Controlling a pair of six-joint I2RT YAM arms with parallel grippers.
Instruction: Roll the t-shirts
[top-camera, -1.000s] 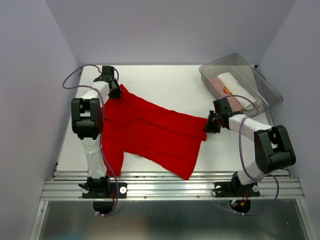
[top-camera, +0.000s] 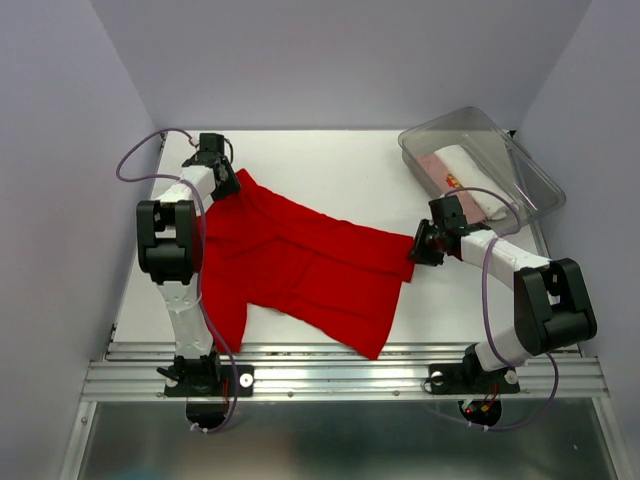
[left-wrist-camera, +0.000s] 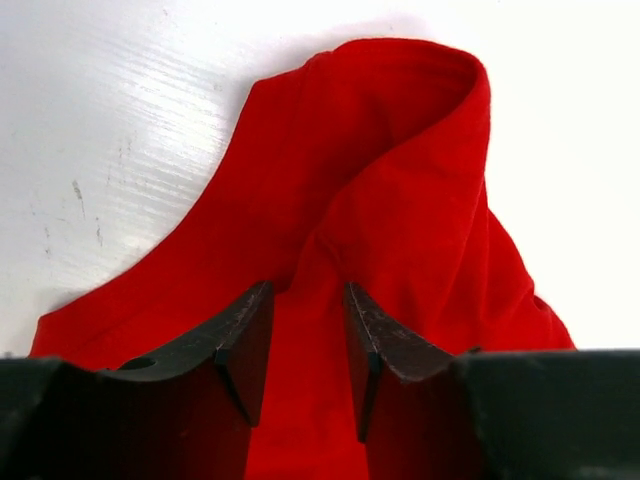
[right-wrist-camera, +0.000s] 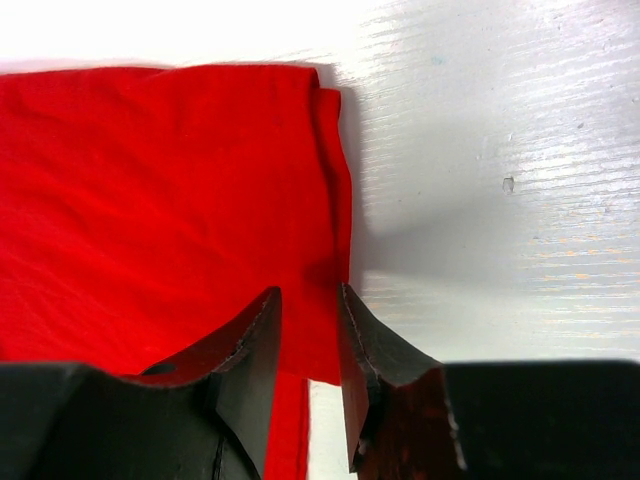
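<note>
A red t-shirt (top-camera: 310, 265) lies spread across the table, its far edge folded over in a band running from upper left to right. Over its upper left corner is my left gripper (top-camera: 231, 190); in the left wrist view its fingers (left-wrist-camera: 250, 340) stand apart above the red cloth (left-wrist-camera: 400, 210), none of it visibly pinched. My right gripper (top-camera: 422, 250) is at the shirt's right end. In the right wrist view its fingers (right-wrist-camera: 262, 335) are parted above the folded right edge (right-wrist-camera: 335, 180), and no cloth is clearly gripped.
A clear plastic bin (top-camera: 480, 160) at the back right holds a pink roll (top-camera: 447, 180) and a white roll (top-camera: 470, 175). Bare white table (top-camera: 330, 175) lies behind the shirt. A metal rail (top-camera: 300, 375) runs along the front.
The left gripper has moved slightly to the left. My right gripper has shifted slightly to the right. The shirt looks unchanged.
</note>
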